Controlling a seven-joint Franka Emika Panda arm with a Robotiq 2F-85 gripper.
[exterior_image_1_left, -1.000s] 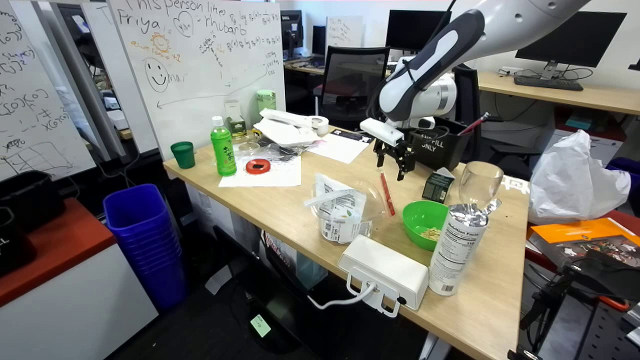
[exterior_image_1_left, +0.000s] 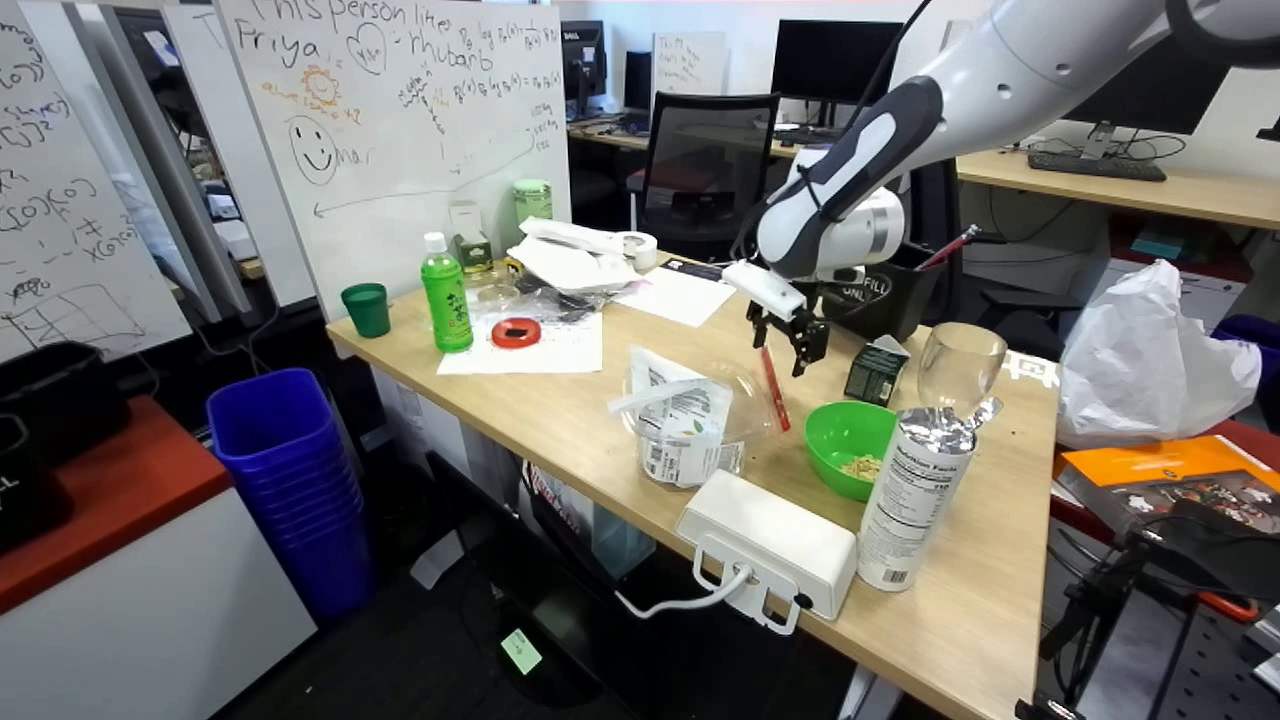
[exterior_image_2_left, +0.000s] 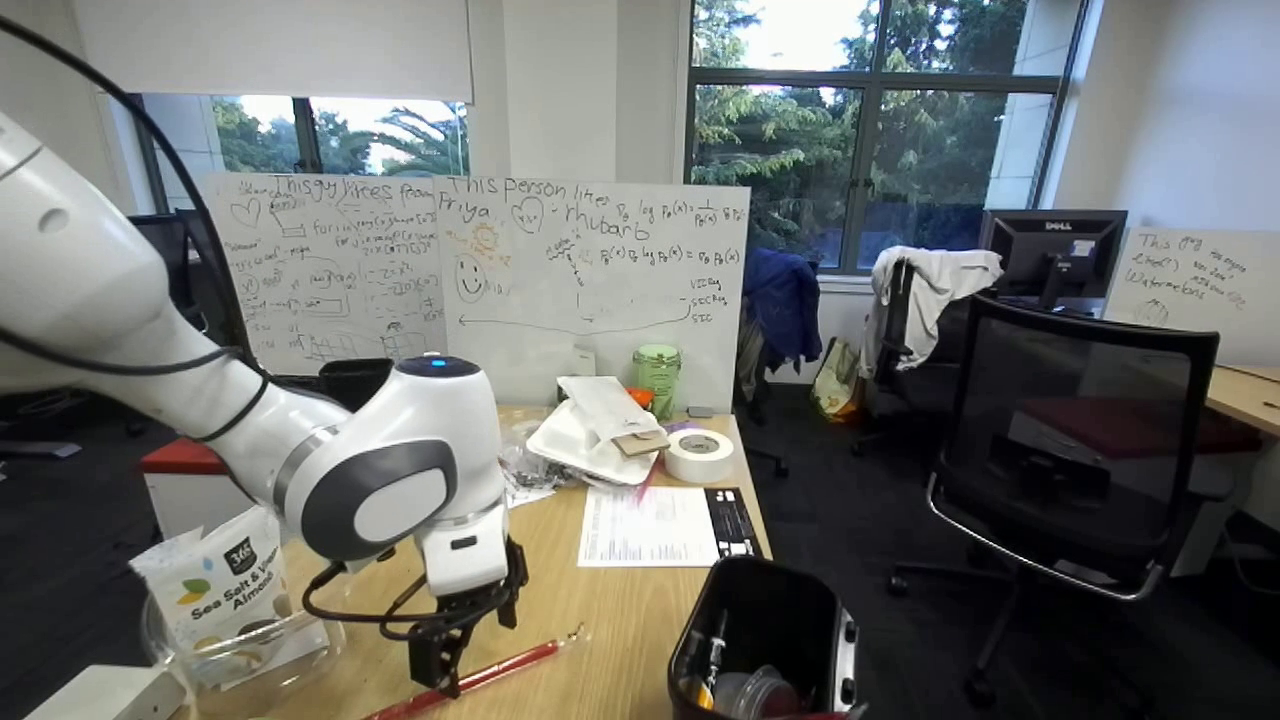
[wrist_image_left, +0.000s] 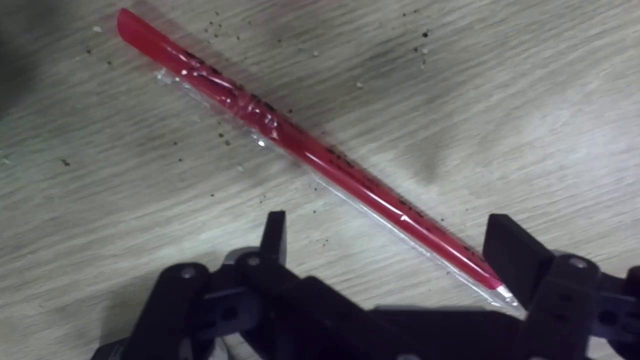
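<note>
A red straw (wrist_image_left: 351, 177) in a clear wrapper lies flat on the wooden table, slanting across the wrist view. My gripper is open just above one end of it, with its fingers spread wide. In the wrist view the wrapped end passes close by the right finger (wrist_image_left: 510, 252); whether they touch, I cannot tell. The straw (exterior_image_1_left: 775, 390) reaches from below the gripper (exterior_image_1_left: 781, 350) toward the green bowl in exterior view 1. From the other side, the same straw (exterior_image_2_left: 510, 664) runs past the lower finger (exterior_image_2_left: 434, 666).
A clear container (exterior_image_1_left: 750, 402) with a snack bag stands left of the straw. On the other side are a green bowl (exterior_image_1_left: 828, 442), a small dark box (exterior_image_1_left: 875, 374) and a black bin (exterior_image_2_left: 758, 588). A tall can (exterior_image_1_left: 908, 516) and a glass (exterior_image_1_left: 960, 360) stand further right.
The arm has come down a little, bringing my gripper closer to the straw. The straw and the other objects on the table have stayed in place.
</note>
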